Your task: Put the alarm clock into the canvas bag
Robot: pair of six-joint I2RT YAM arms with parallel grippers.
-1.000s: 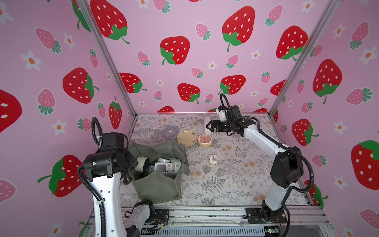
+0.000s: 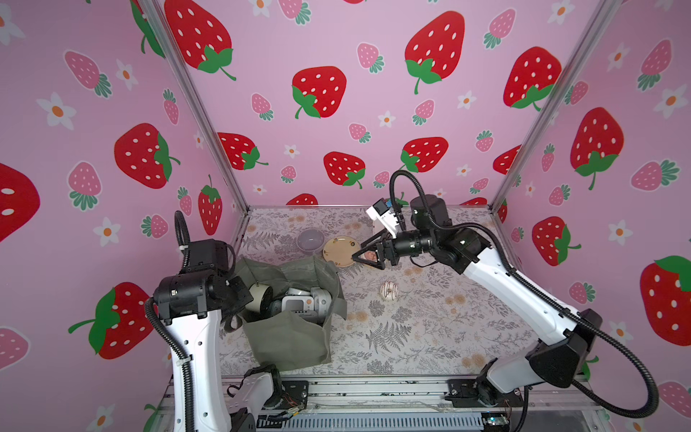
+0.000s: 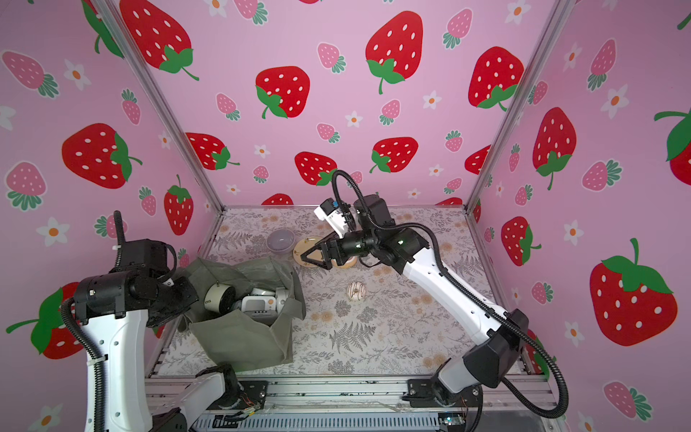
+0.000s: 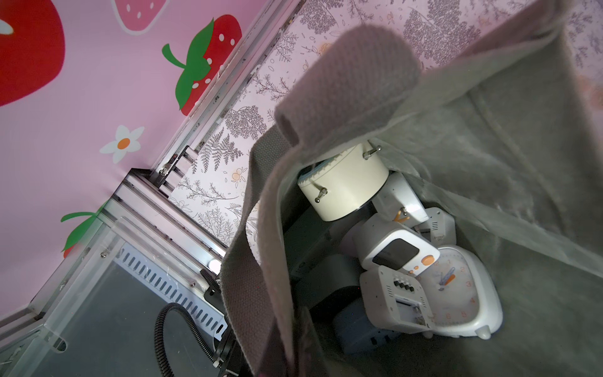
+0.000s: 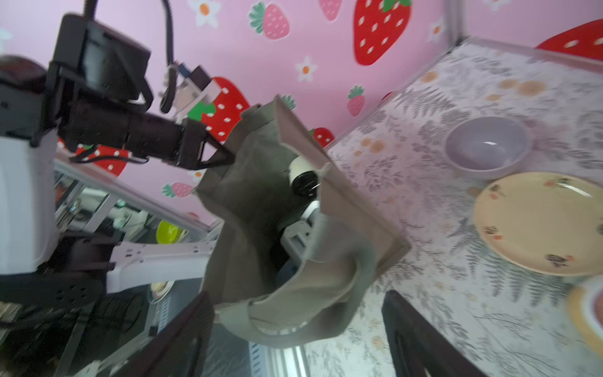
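The grey-green canvas bag stands open at the front left, holding several clocks, among them a cream round clock and a white alarm clock. My left gripper hangs over the bag's left rim; in the left wrist view its fingers are out of sight, and elsewhere it looks shut on the rim, holding it. My right gripper is above the plates at the middle, fingers apart and nothing seen between them; its fingers are blurred in the right wrist view.
A lilac bowl, a tan plate and a small round bowl stand at the back middle, partly under my right gripper. A striped round item lies right of the bag. The table's right side is clear.
My right arm has swung toward the viewer and leftward, its gripper now lower in view over the plates. My left arm has shifted only slightly; the bag's contents look unchanged.
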